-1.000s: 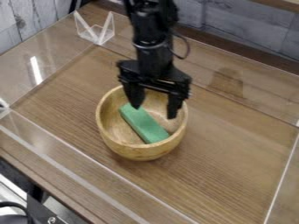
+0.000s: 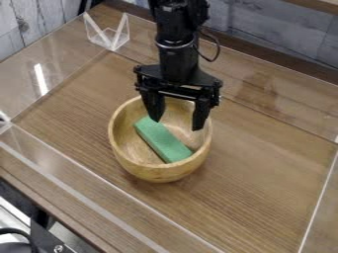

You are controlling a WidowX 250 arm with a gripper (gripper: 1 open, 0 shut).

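A round yellow bowl (image 2: 133,155) stands in the middle of the wooden table, with a green bar-shaped object (image 2: 162,140) lying in it at a slant. The black arm reaches down from the top centre to its gripper (image 2: 176,114) over the back part of the bowl, the two dark fingers spread to either side. I see nothing held between them. Whether the fingertips touch anything inside the bowl is unclear.
The table (image 2: 258,183) is clear to the left and right of the bowl. Dark edges show at the top right and the lower left, and black cable or hardware at the bottom left corner.
The gripper has shifted slightly over the back of the bowl and its fingers look a little raised. The bowl and green object have hardly moved.
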